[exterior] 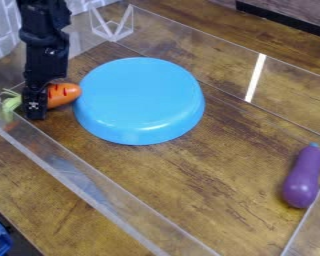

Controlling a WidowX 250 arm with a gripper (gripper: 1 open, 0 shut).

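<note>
My black gripper [36, 98] reaches down at the left, beside the clear tray wall, over an orange carrot [63, 94] with a green top [11, 104]. Its fingers are around the carrot's leafy end; whether they grip it is unclear. A blue upturned plate or bowl [139, 98] lies just right of the carrot.
A purple eggplant [303, 178] lies at the far right. The wooden floor of the clear-walled area is bare in the middle and lower part. Transparent walls run along the left and lower left.
</note>
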